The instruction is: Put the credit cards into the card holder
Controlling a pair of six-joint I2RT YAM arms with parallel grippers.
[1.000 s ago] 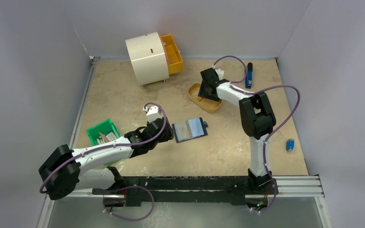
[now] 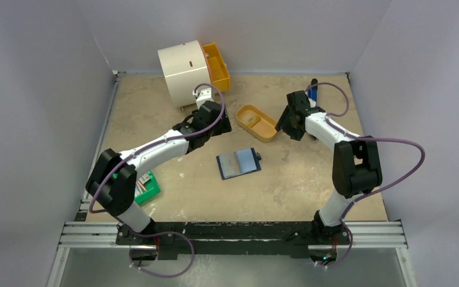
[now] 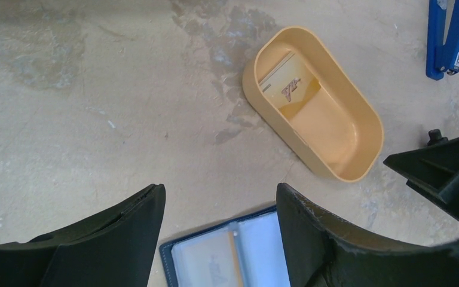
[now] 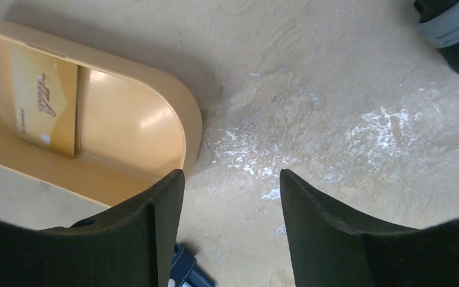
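Observation:
A gold card point(image 4: 46, 98) lies in one end of the tan oval tray point(image 3: 337, 107), leaning a little against its wall. The dark blue card holder point(image 2: 239, 163) rests unfolded on the table, clear pockets up; whether a card is inside them I cannot make out. Above the table, behind the holder and left of the tray, my left gripper is open and empty. My right gripper hovers just right of the tray, also open, with only bare table seen between its fingers.
At the back left stands a white rounded cabinet point(image 2: 183, 72) with an orange drawer point(image 2: 216, 67) pulled out. A blue stapler-like tool point(image 3: 448, 42) lies at the back right. My left arm partly covers a green box point(image 2: 149, 187). The front middle is free.
My right gripper has risen from over the tray and moved right, beside it. The left gripper has swung up and back from the holder's left side. Tray and holder have stayed put.

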